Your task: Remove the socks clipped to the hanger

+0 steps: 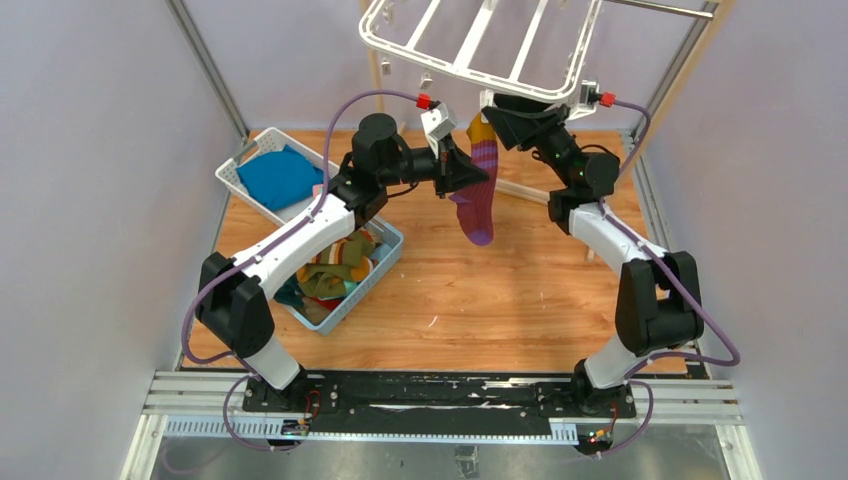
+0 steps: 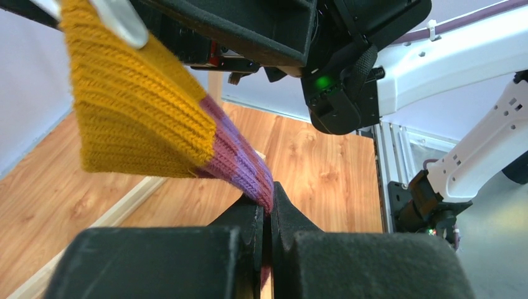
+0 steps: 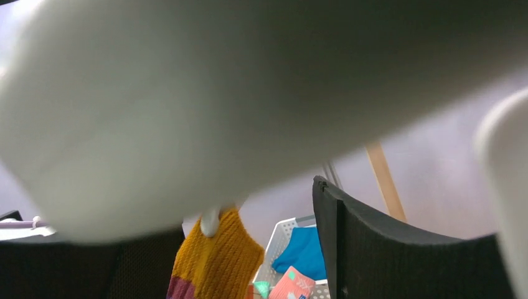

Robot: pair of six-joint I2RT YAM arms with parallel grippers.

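Observation:
A mustard-topped, purple-striped sock (image 1: 477,200) hangs from a white clip under the hanger (image 1: 465,70). My left gripper (image 1: 478,178) is shut on the sock's middle, where the fabric runs into its fingertips in the left wrist view. My right gripper (image 1: 487,118) is raised at the sock's clip, just beneath the hanger's front corner. In the right wrist view its fingers stand apart, with the sock's yellow top (image 3: 224,255) and clip seen between them, and blurred white plastic filling the upper frame.
A white basket (image 1: 232,175) with blue cloth and a pale blue bin (image 1: 385,262) of mixed socks stand at the left. A wooden bar (image 1: 525,192) lies behind the sock. The middle front floor is clear.

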